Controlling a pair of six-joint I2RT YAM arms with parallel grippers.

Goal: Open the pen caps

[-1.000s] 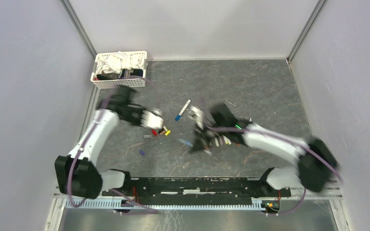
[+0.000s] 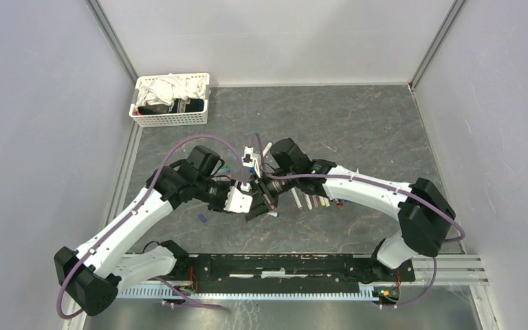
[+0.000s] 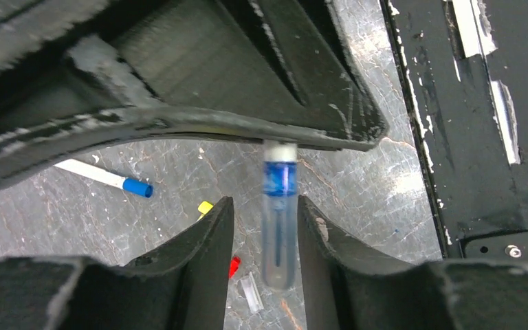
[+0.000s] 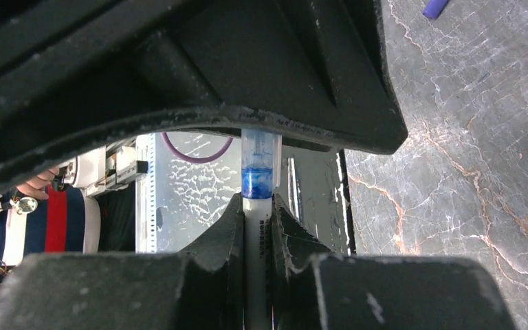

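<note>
A white pen (image 4: pixel 257 237) with a clear, blue-banded cap is pinched in my right gripper, the pads touching both sides of its barrel. The clear cap (image 3: pixel 279 227) points at my left gripper. Its fingers stand open on either side of the cap, with a gap at one side only. Both grippers meet near the middle of the table in the top view, largely hiding the pen; one white end (image 2: pixel 273 214) pokes out. Another white marker (image 3: pixel 93 170) with a blue cap (image 3: pixel 137 188) lies on the table.
Loose caps, yellow (image 3: pixel 205 207), red (image 3: pixel 234 267) and clear (image 3: pixel 251 292), lie below the left gripper. A purple-blue cap (image 2: pixel 201 217) lies at left. Several pens (image 2: pixel 309 201) lie in a row under the right arm. A white basket (image 2: pixel 172 120) stands at back left.
The right arm has moved left with the pen, and the left arm has moved right. The grippers, apart a second ago, now meet with the cap between the left fingers.
</note>
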